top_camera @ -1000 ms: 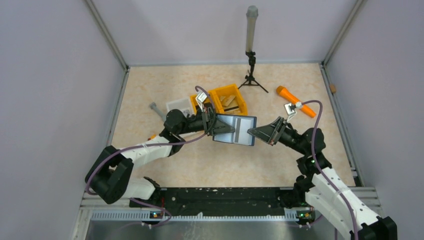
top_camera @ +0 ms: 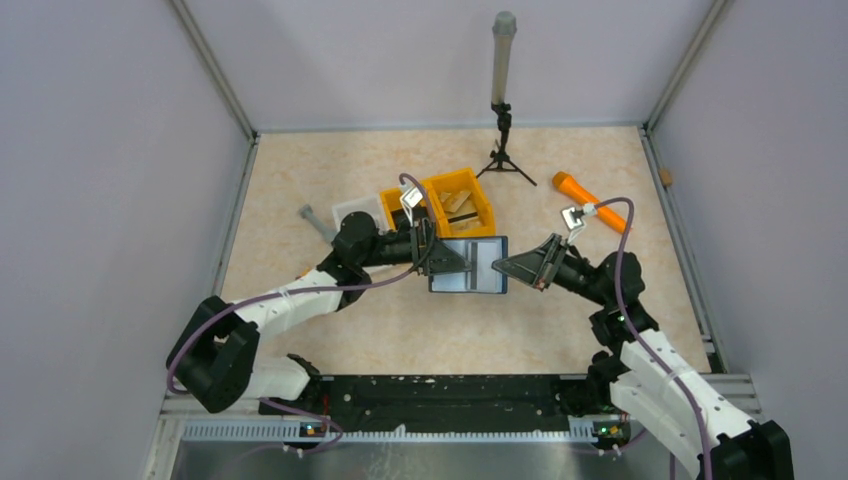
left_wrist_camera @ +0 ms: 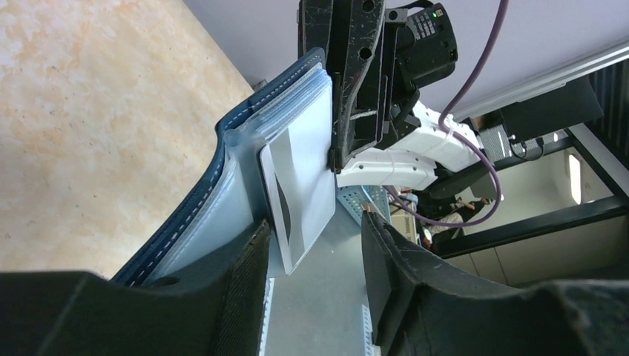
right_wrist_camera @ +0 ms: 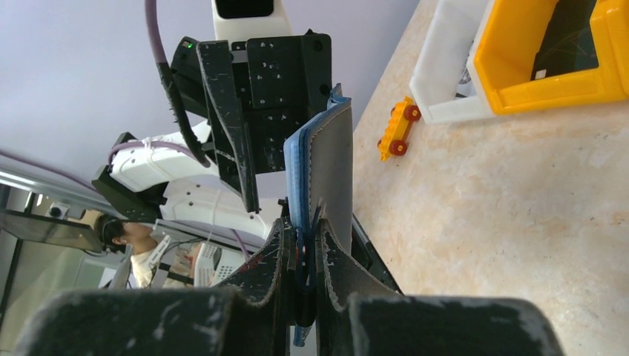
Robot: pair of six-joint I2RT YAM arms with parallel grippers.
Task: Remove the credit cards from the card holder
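Observation:
Between the two arms, the card holder (top_camera: 490, 278) hangs opened out, dark blue outside with clear sleeves inside. My right gripper (top_camera: 495, 266) is shut on its right edge; in the right wrist view the holder's cover (right_wrist_camera: 330, 167) stands upright between the fingers. My left gripper is open, its two fingers apart. Its left finger (left_wrist_camera: 248, 259) is at the near sleeve, close to the edge of a pale card (left_wrist_camera: 308, 167). Whether finger and card touch, I cannot tell. The right finger (left_wrist_camera: 386, 259) is clear of the holder.
Behind the holder are yellow bins (top_camera: 485, 205) and a white tray (top_camera: 360, 210). An orange microphone (top_camera: 590, 200) lies at the back right, near a small tripod (top_camera: 502, 155). A yellow toy car (right_wrist_camera: 399, 127) lies beside the tray. The front of the table is bare.
The holder has turned slightly and now sits squarer to the table. My left wrist has shifted a little to the right; my right arm has moved slightly with the holder's edge.

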